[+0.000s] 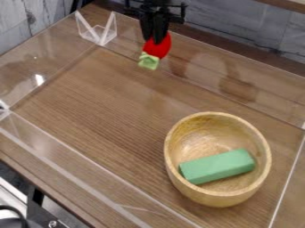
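At the top centre of the camera view, my dark gripper (155,34) is shut on a red object (160,46) with a pale green piece (149,61) at its lower end. Whether it touches the table is hard to tell. A wooden bowl (188,140) sits at the lower right, holding a green block (218,166).
A clear wire-like or plastic shape (98,31) stands at the top left. The middle and left of the wooden table (95,125) are bare. A dark object (10,216) lies at the bottom left corner.
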